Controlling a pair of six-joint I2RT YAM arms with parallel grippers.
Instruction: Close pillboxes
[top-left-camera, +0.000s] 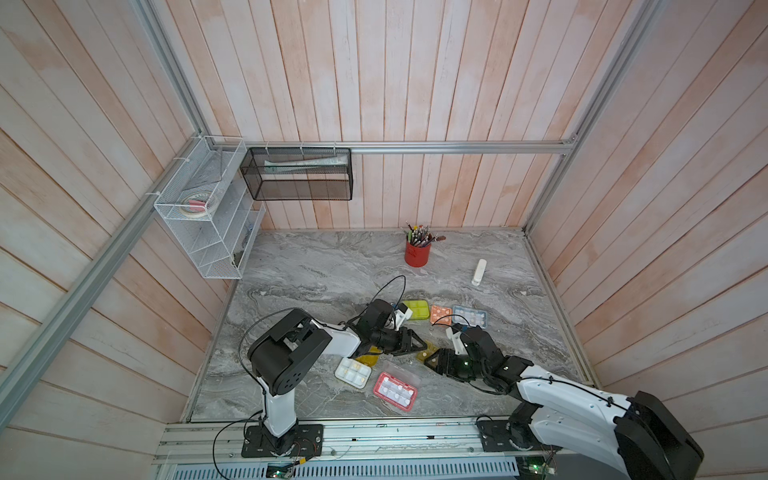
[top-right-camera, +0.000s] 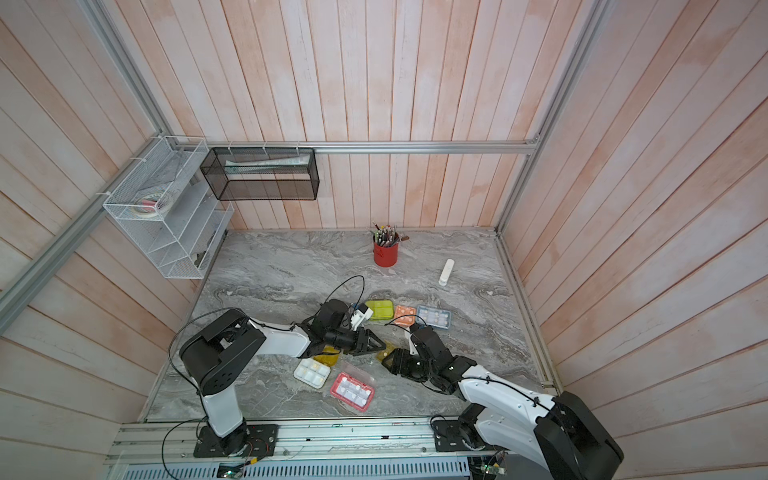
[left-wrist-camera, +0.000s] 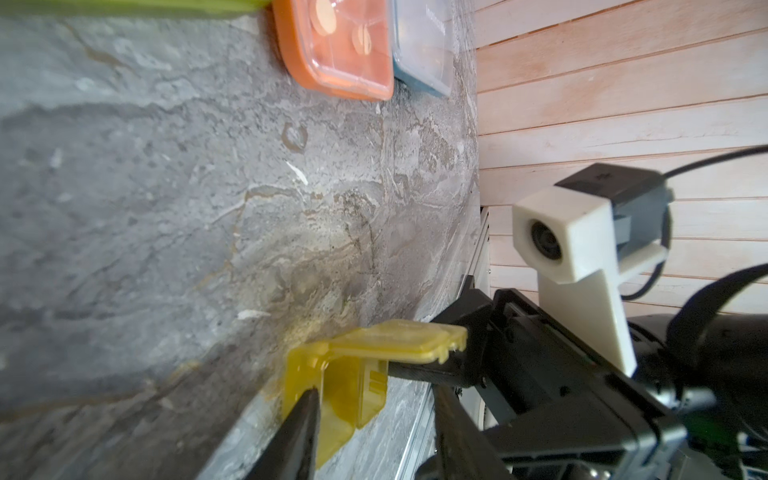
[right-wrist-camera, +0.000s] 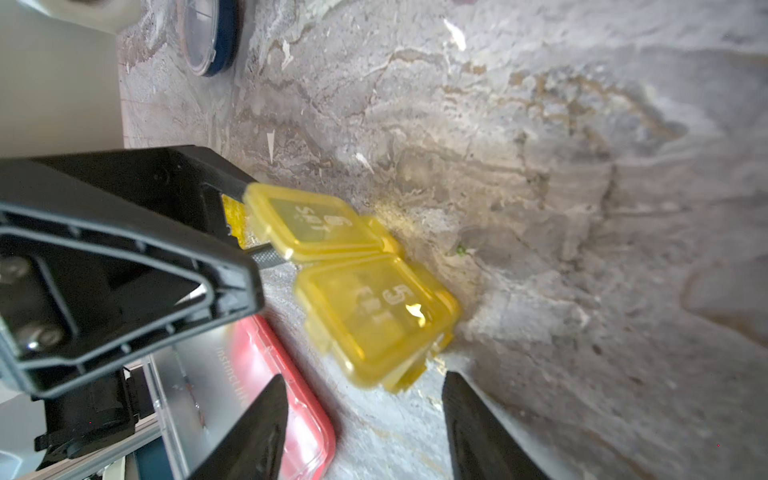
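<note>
A translucent yellow pillbox piece (right-wrist-camera: 368, 320) with number-marked lids is between the two grippers. One lid (left-wrist-camera: 400, 337) stands raised in the left wrist view; whether the box touches the table cannot be told. My left gripper has its fingers apart around the near end, with a gap on one side. My right gripper is open, its fingers just short of the box and nothing between them. More yellow plastic (top-left-camera: 369, 357) shows partly under the left arm. An opened red pillbox (top-left-camera: 396, 390) and a white one (top-left-camera: 353, 372) lie near the front.
Behind the grippers sit a green pillbox (top-left-camera: 417, 309), an orange one (top-left-camera: 440, 314) and a blue one (top-left-camera: 469, 317) in a row. A red pen cup (top-left-camera: 417, 254) and a white stick-shaped item (top-left-camera: 479, 272) stand farther back. Open table lies to the right.
</note>
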